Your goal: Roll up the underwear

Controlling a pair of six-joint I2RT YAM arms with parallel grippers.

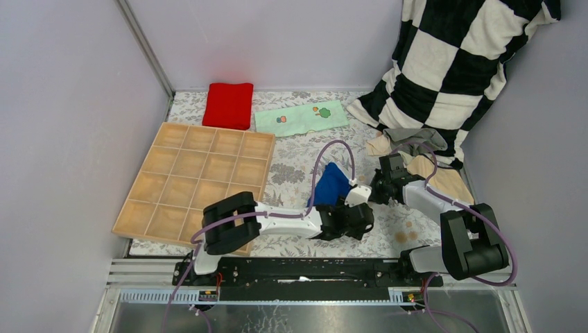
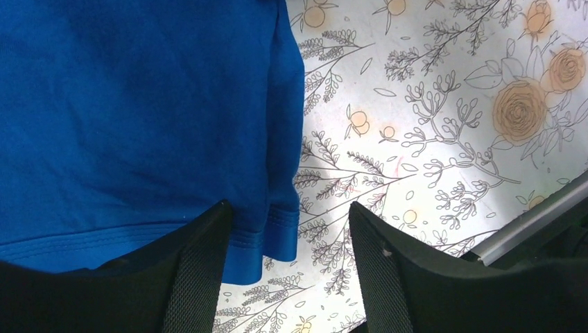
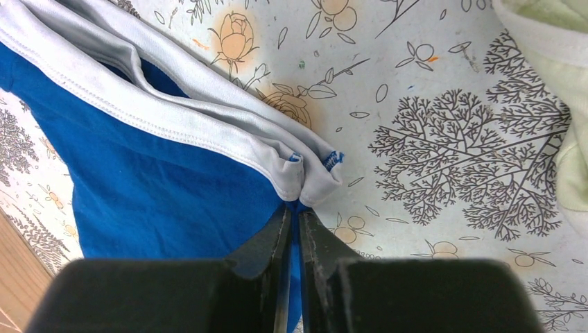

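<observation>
The underwear [image 1: 332,183] is blue cloth with a grey waistband [image 3: 229,132], lying on the floral surface and partly hidden under my left arm in the top view. My left gripper stands open over its hemmed, folded edge; one finger [image 2: 201,260] overlaps the cloth and the other [image 2: 378,257] is above the bare surface beyond it. At a corner just below the waistband, my right gripper is shut on the underwear, with a bit of blue showing between its fingertips.
A divided wooden box [image 1: 195,182] fills the left side. Along the back lie a red folded cloth [image 1: 229,105] and a green cloth [image 1: 302,119]. Grey cloth [image 1: 416,139] and beige cloth [image 1: 440,177] are heaped behind my right arm. The two grippers are close together.
</observation>
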